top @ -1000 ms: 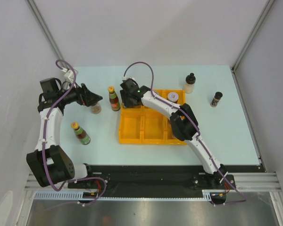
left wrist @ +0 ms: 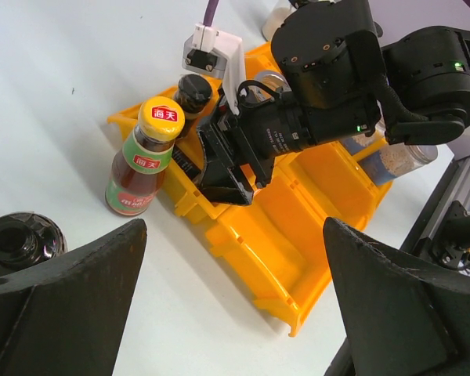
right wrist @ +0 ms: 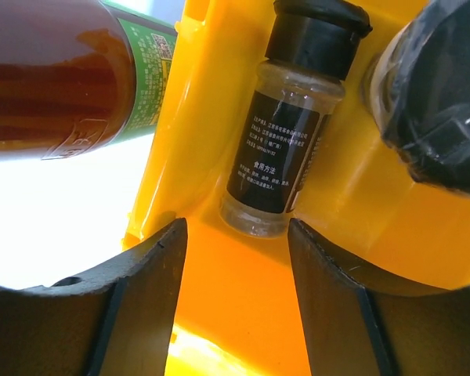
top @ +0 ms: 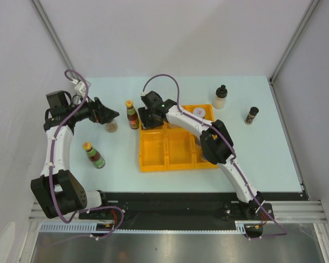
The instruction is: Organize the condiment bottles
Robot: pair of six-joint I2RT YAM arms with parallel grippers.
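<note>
My right gripper is inside the back-left compartment of the orange organizer (top: 153, 167), open around empty space just below a small black-labelled shaker (right wrist: 266, 157) lying there. A black-capped jar (right wrist: 431, 94) sits beside it. A sauce bottle (left wrist: 141, 157) stands just outside the organizer's left side. My left gripper hangs open above the table at the left, over a small black-capped bottle (left wrist: 23, 244). Another sauce bottle (top: 94, 155) stands at front left.
A white bottle with a black top (top: 220, 97) stands at back right, and a small shaker (top: 251, 115) further right. The table's front right and front-left middle are clear.
My right arm has shifted slightly toward the front, and the organizer has slid slightly the same way. The left arm has not visibly moved.
</note>
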